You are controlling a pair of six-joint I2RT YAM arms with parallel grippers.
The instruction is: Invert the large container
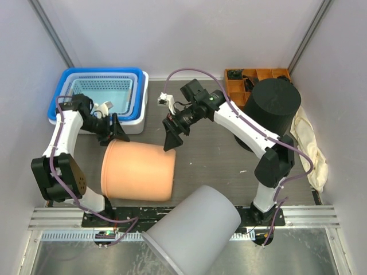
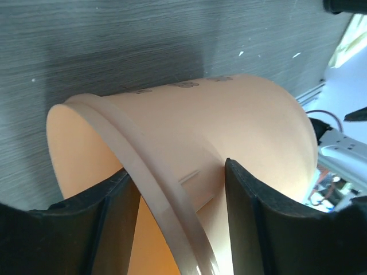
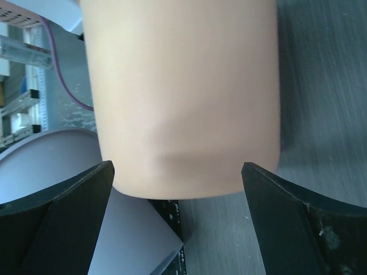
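An orange container [image 1: 139, 171] lies on its side, open mouth to the left and closed base to the right. My left gripper [image 1: 112, 136] is open at the mouth end; in the left wrist view the container's rim [image 2: 150, 166] runs between its spread fingers. At the base end stands my right gripper [image 1: 172, 142], also open. The right wrist view shows the smooth orange base [image 3: 189, 132] in front of its wide-apart fingers [image 3: 86, 200]. A grey container [image 1: 198, 229] lies tilted on its side at the front.
A white basket with a blue rim [image 1: 103, 71] stands at the back left. A black container [image 1: 272, 106], an orange compartment tray [image 1: 232, 86] and a cream cloth [image 1: 308, 149] occupy the right. Between them the dark floor [image 1: 218, 166] is clear.
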